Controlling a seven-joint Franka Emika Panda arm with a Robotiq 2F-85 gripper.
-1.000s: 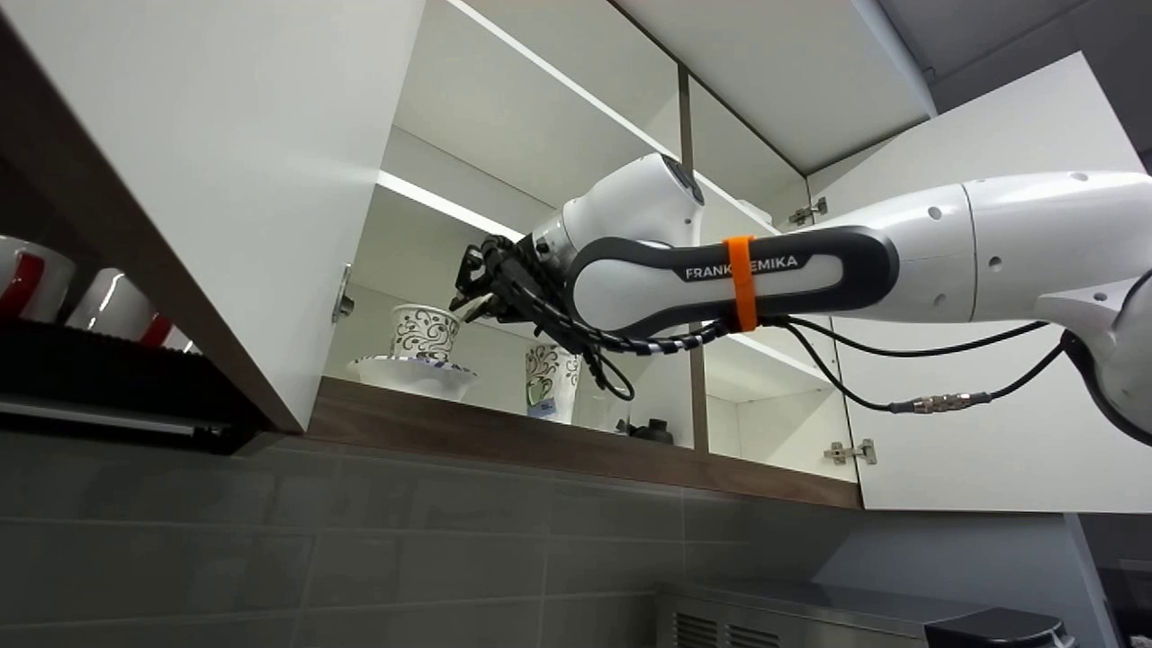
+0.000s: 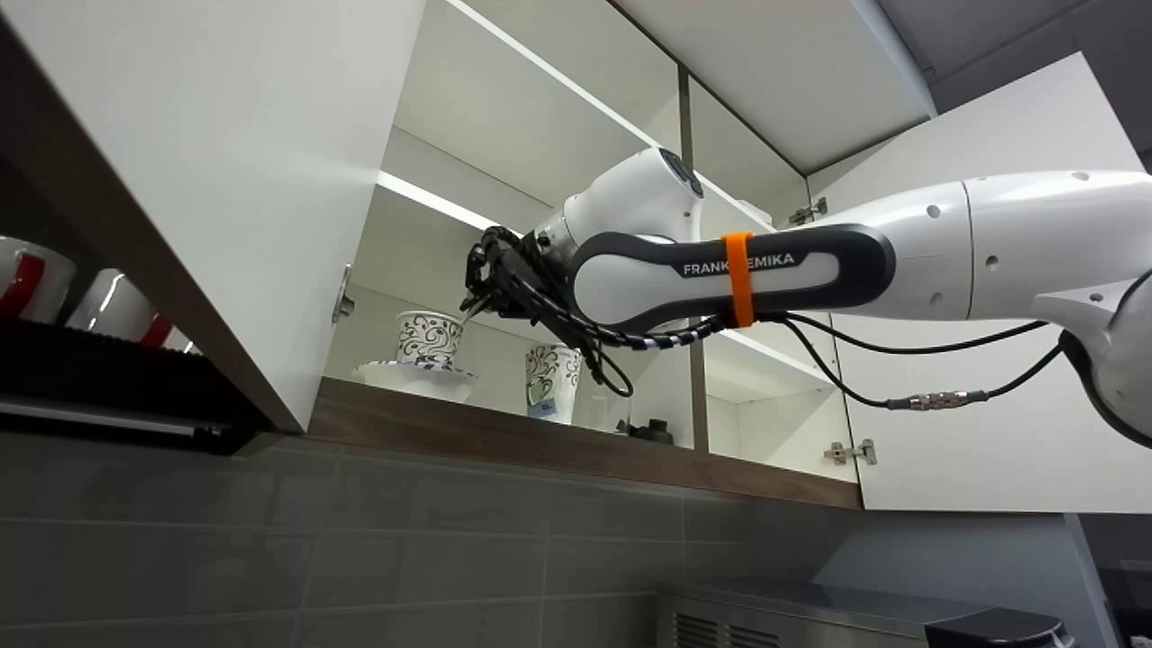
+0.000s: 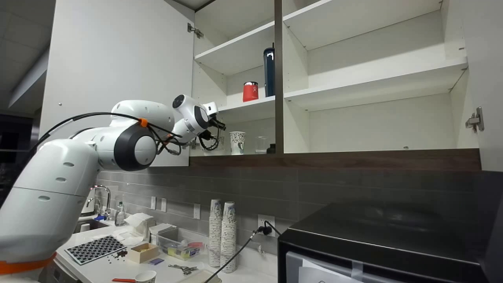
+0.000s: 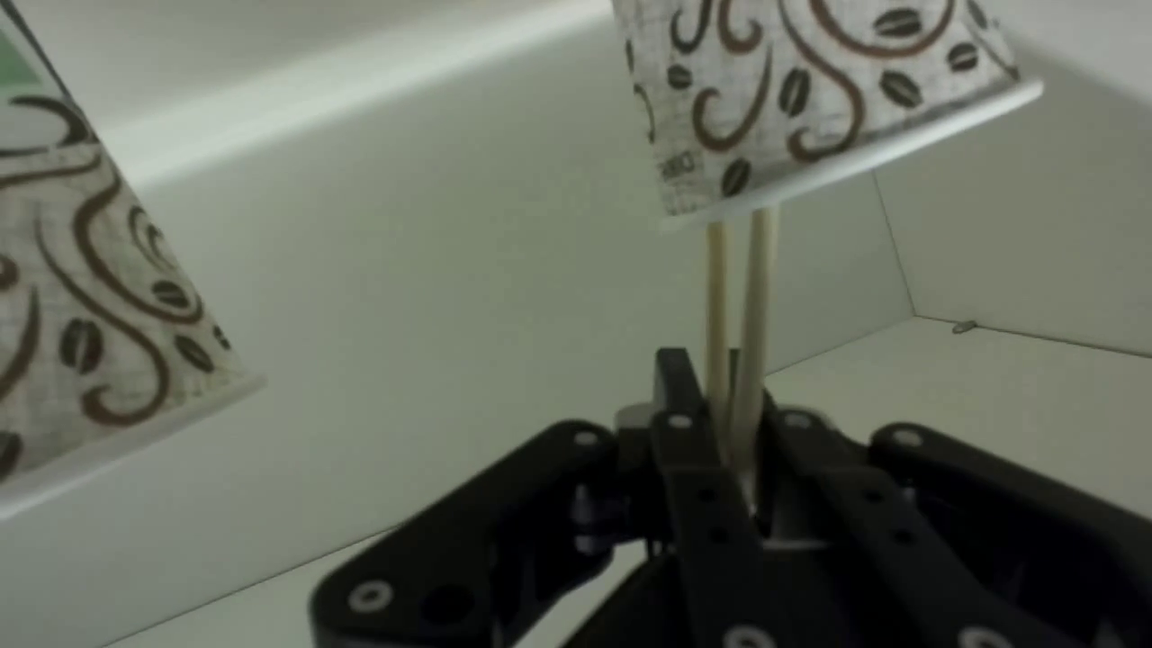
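Observation:
Two pale, thin sticks stand between the black fingers of my gripper, which is shut on them in the wrist view. Their far ends pass behind the rim of a patterned paper cup and are hidden there. In exterior view 1 this cup appears upright over a white bowl on the lowest cabinet shelf. My gripper is just above and right of its rim. A second patterned cup stands to the right; part of it fills the wrist view's left side.
A clear glass and a small dark object are right of the second cup. On the shelf above are a red cup and a dark blue tumbler. The open cabinet door borders the space on the left.
The gripper has shifted slightly right in exterior view 1, and its fingers look closer together. The cup over the bowl sits slightly farther right and lower. The second cup has not moved.

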